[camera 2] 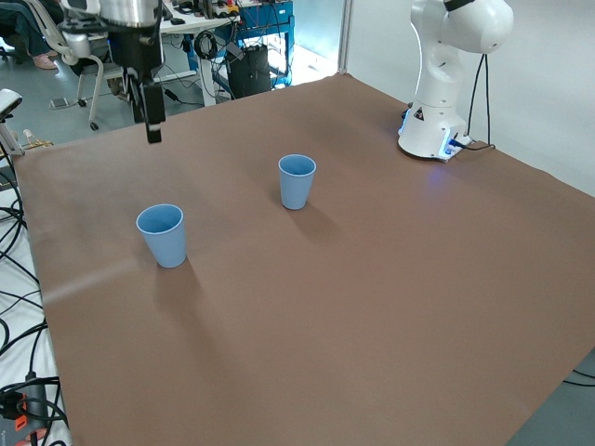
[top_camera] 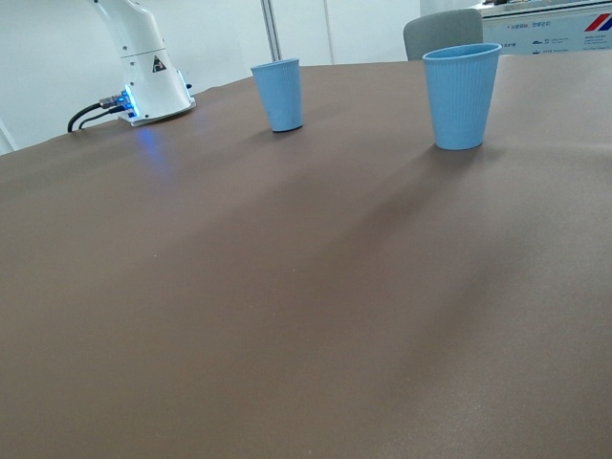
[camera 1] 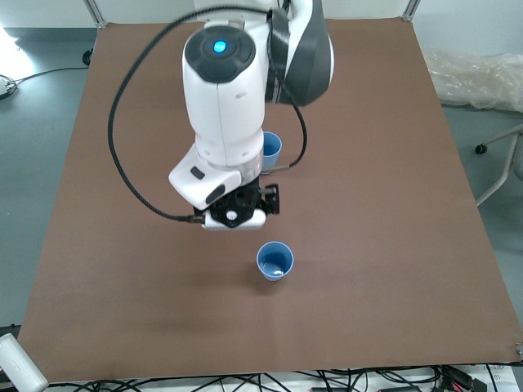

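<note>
Two light blue ribbed plastic cups stand upright on the brown table: one nearer the cable-strewn edge (camera 1: 274, 263) (camera 2: 161, 238) (top_camera: 460, 100), the other farther along (camera 1: 271, 144) (camera 2: 296, 184) (top_camera: 281, 98). In the left view my arm hangs over the middle, its black gripper (camera 1: 249, 204) between the two cups in the image and partly hiding the farther one. In the right view the gripper (camera 2: 153, 125) is raised at the upper left, above the cups; whether it is open or shut is unclear. The top camera view shows no gripper.
My arm's white base (camera 2: 432, 130) stands at one table edge, with cables. The brown table (camera 2: 390, 307) is otherwise clear. Cables and devices (camera 1: 458, 377) lie along the near edge, and a white cylinder (camera 1: 22, 363) is at the lower left corner.
</note>
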